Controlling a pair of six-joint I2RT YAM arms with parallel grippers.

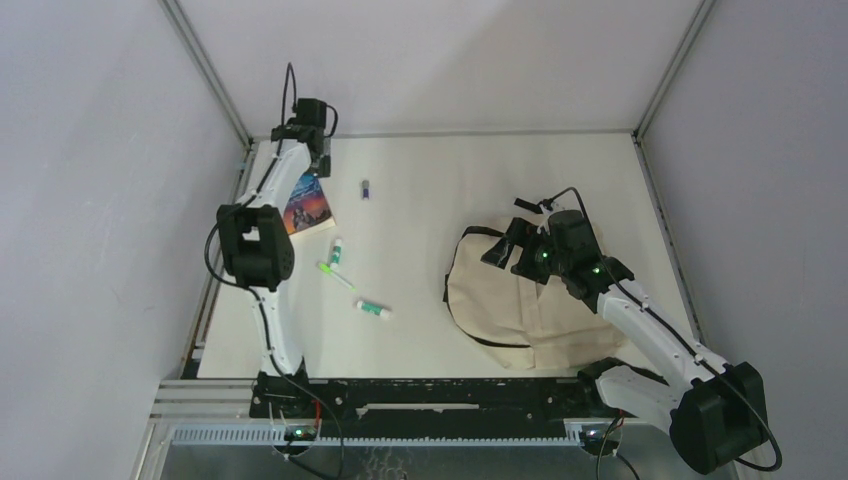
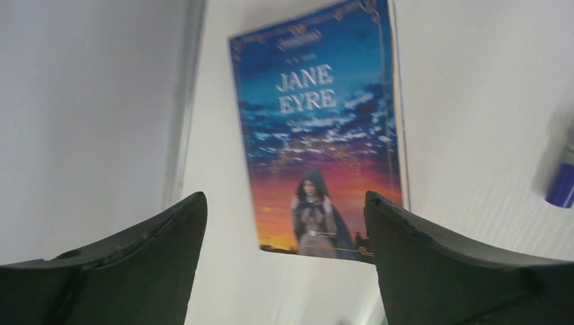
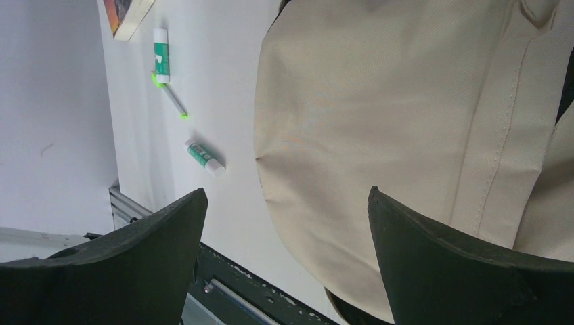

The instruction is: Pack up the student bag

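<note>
A Jane Eyre book (image 1: 307,208) (image 2: 318,135) lies flat at the table's left rear. My left gripper (image 1: 318,165) is over it, fingers apart with nothing held. A beige bag (image 1: 495,300) (image 3: 365,115) lies at the front right, with my open right gripper (image 1: 502,247) above it. A small blue-capped item (image 1: 366,190) (image 2: 562,176) lies right of the book. Two green glue sticks (image 1: 372,309) (image 3: 204,156) and a lime-green pen (image 1: 338,276) (image 3: 172,100) lie left of the bag.
The white table (image 1: 430,170) is otherwise clear at the centre and back. Walls and metal rails (image 1: 243,150) bound the sides and back, close to my left arm.
</note>
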